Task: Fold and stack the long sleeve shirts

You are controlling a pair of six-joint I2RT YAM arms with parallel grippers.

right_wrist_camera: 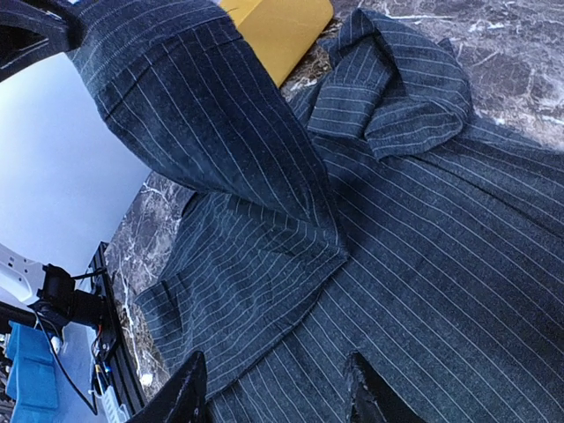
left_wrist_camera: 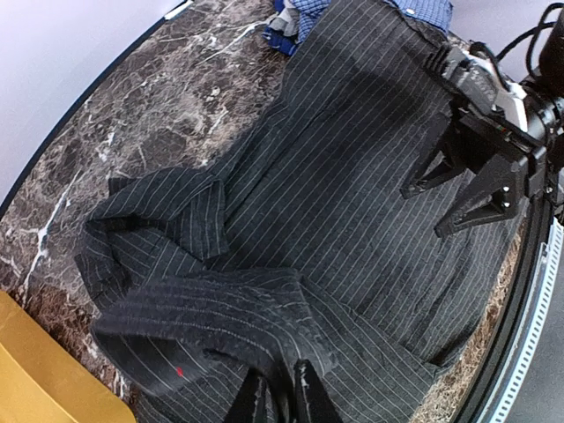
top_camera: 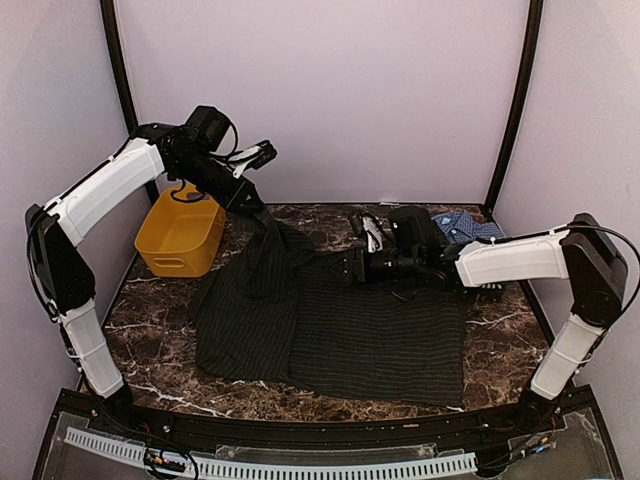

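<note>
A dark pinstriped long sleeve shirt [top_camera: 380, 345] lies spread over the table, with bunched folds toward the back left. One sleeve end is lifted: my left gripper [top_camera: 250, 208] is shut on its cloth, high near the yellow bin, and the fabric hangs down to the table. In the left wrist view this raised cloth [left_wrist_camera: 220, 322] runs up between the fingertips. My right gripper [top_camera: 345, 262] stands open above the middle of the shirt, apart from the hanging cloth. Its fingers [right_wrist_camera: 189, 388] show nothing between them in the right wrist view.
A yellow bin [top_camera: 180, 240] stands at the back left. Blue checked cloth [top_camera: 465, 226] lies at the back right, partly behind the right arm. Bare marble tabletop [top_camera: 150, 345] shows at the left and along the right edge.
</note>
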